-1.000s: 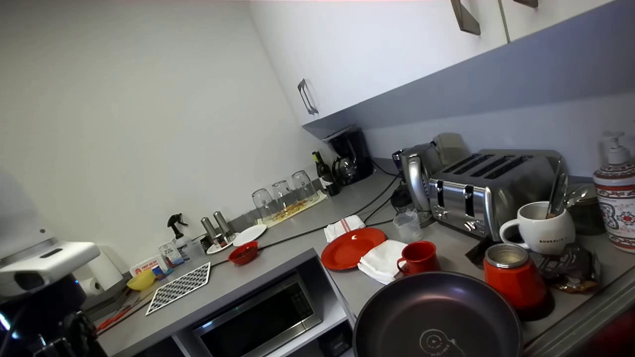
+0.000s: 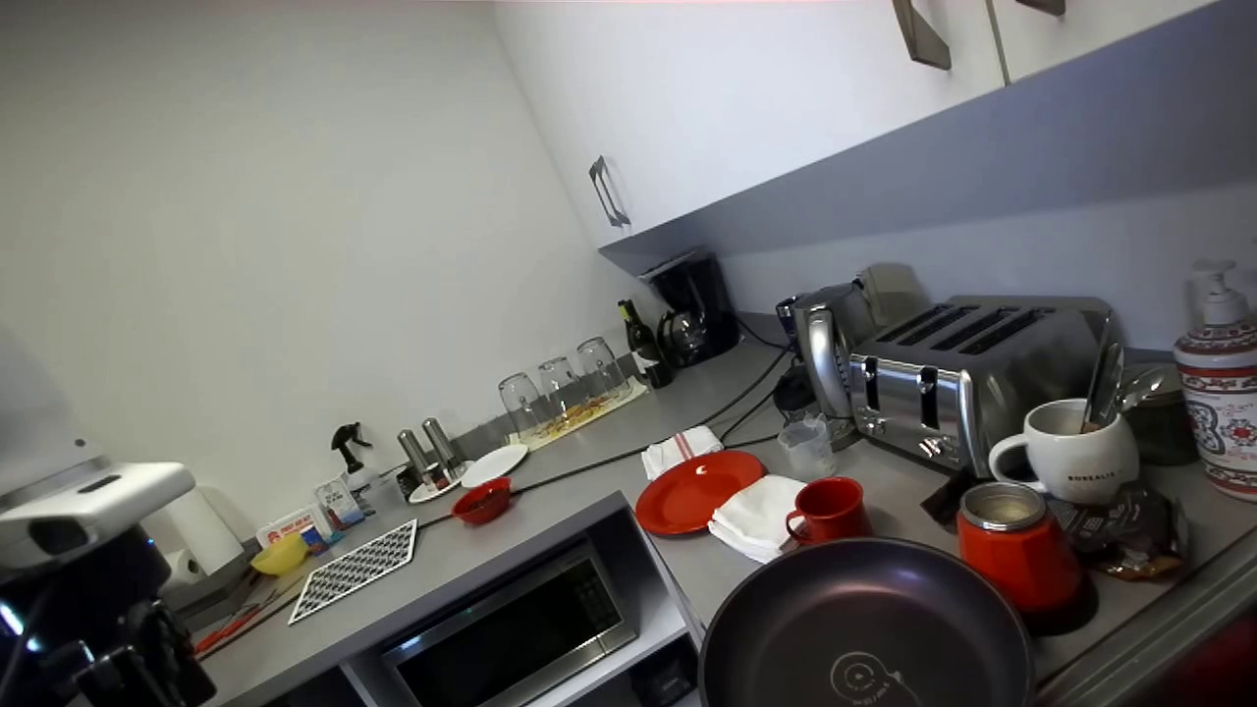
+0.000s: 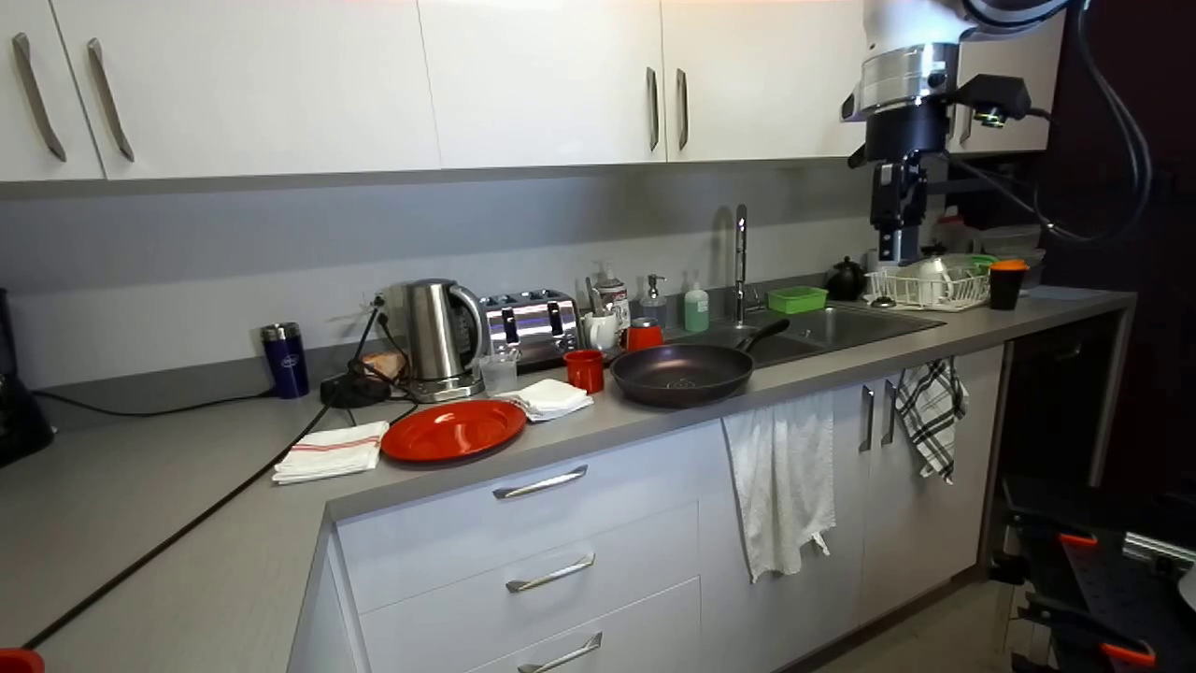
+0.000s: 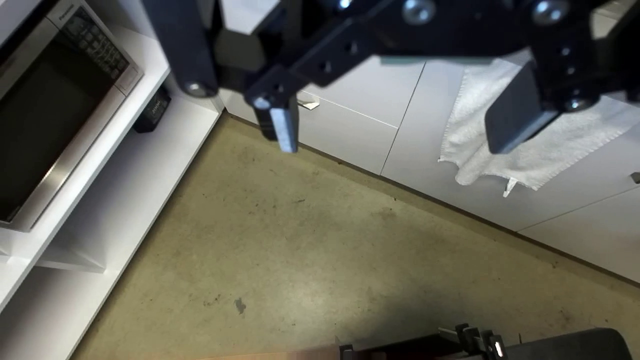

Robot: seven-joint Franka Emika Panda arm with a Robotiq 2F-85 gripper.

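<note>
My gripper is open in the wrist view, its two fingers wide apart with nothing between them; beneath lie bare floor and cabinet fronts. In exterior view 2 the gripper [image 3: 897, 249] hangs in the air at the upper right, clear of the counter. A red plate [image 3: 454, 431], a red mug [image 3: 584, 370] and a dark frying pan [image 3: 681, 376] stand on the counter. White folded cloths lie on both sides of the plate. The arm's dark lower end fills the left edge of exterior view 1, where the fingertips are hard to make out.
A kettle [image 3: 431, 331] and a toaster [image 3: 533, 325] stand behind the plate and mug. Past the pan is the sink [image 3: 852, 325], then a dish rack [image 3: 928, 290]. A black cable [image 3: 168, 538] crosses the left counter. Upper cabinets [image 3: 538, 84] overhang the back.
Objects on the counter have not moved.
</note>
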